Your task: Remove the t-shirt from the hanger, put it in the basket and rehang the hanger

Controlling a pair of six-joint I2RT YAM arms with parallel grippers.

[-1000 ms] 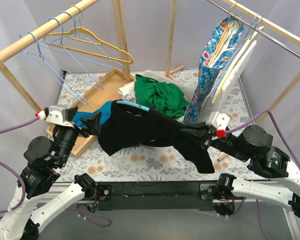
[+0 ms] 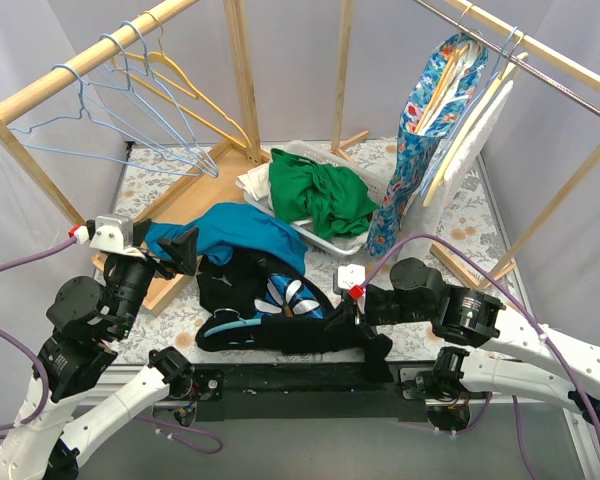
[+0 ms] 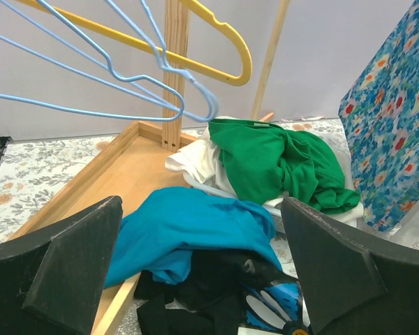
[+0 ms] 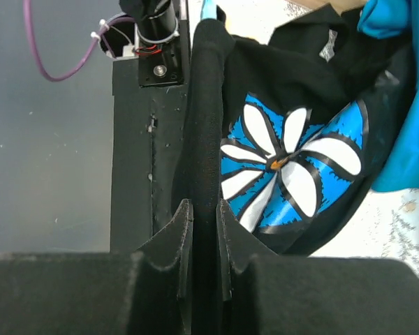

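Observation:
A black t-shirt (image 2: 222, 292) with a blue-and-white flower print (image 4: 286, 157) lies on the table's front part. Its near edge is gripped by my right gripper, shut on a fold of black cloth. A light-blue hanger (image 2: 232, 327) shows at the shirt's left end; the rest of it is hidden by the cloth. My left gripper stands open above the left of the table, nothing between its fingers, with a teal garment (image 3: 195, 223) beyond it.
Light-blue hangers (image 2: 130, 90) and a yellow hanger (image 2: 185, 85) hang from the left rail. A white basket (image 2: 378, 186) holds a green garment (image 2: 320, 195). A floral garment (image 2: 388, 215) hangs at right; the teal cloth overlaps a wooden tray (image 2: 185, 200).
My right gripper has moved left and toward the front edge with the shirt. The shirt has come down flatter, showing its print, and the hanger has shifted frontward. The left arm stays put.

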